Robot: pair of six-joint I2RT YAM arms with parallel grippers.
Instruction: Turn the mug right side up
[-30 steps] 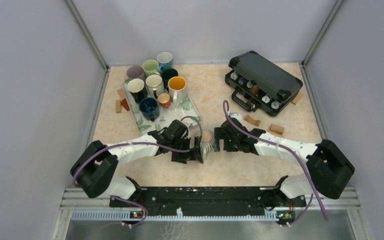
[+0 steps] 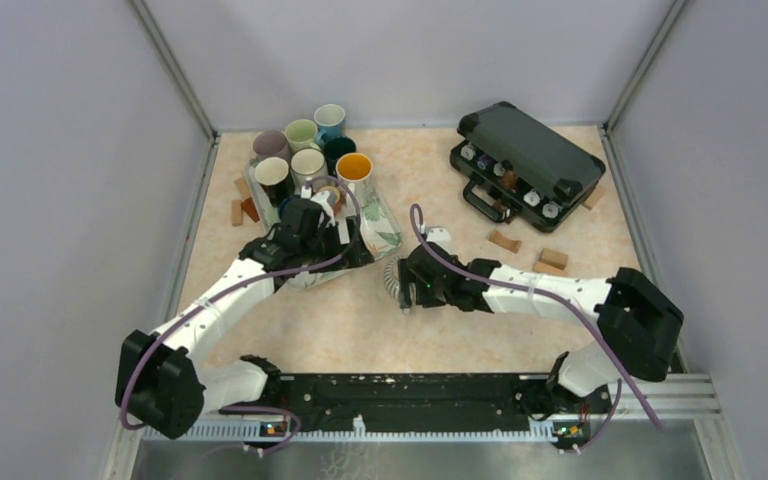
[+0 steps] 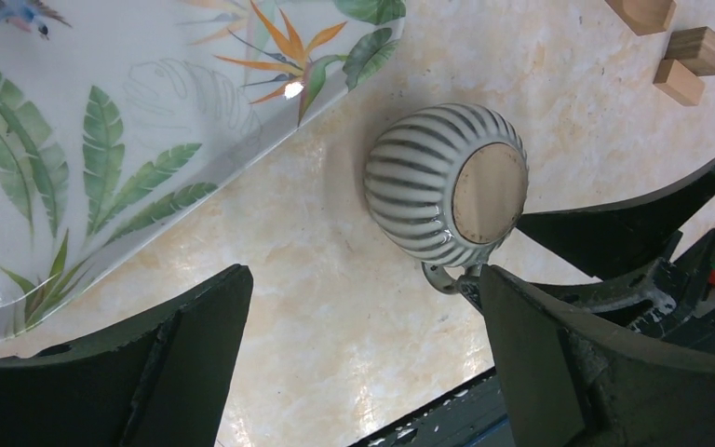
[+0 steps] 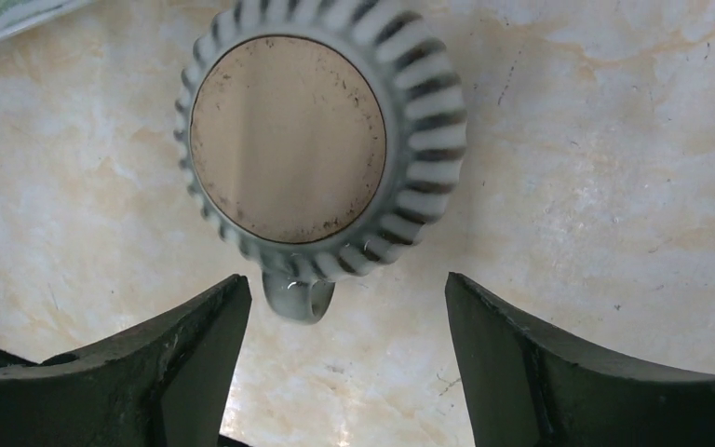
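A ribbed grey-white mug [image 3: 410, 177] lies upside down on the table, its tan base [image 4: 284, 140] up and its handle [image 4: 289, 298] toward the front. My right gripper [image 2: 415, 285] is over it; in the right wrist view its open fingers straddle the handle's side, with nothing held. From the left wrist view, one right finger is beside the handle. My left gripper [image 2: 350, 250] hangs open over the tray [image 3: 84, 56], back and left of the mug, holding nothing.
Several upright mugs [image 2: 302, 132] crowd the tray at back left. A black case [image 2: 540, 150] sits at back right, with wooden blocks [image 2: 552, 258] near it. Table space is clear in front.
My left gripper has moved up and back-left, away from the mug toward the tray. My right gripper has moved left, over the mug.
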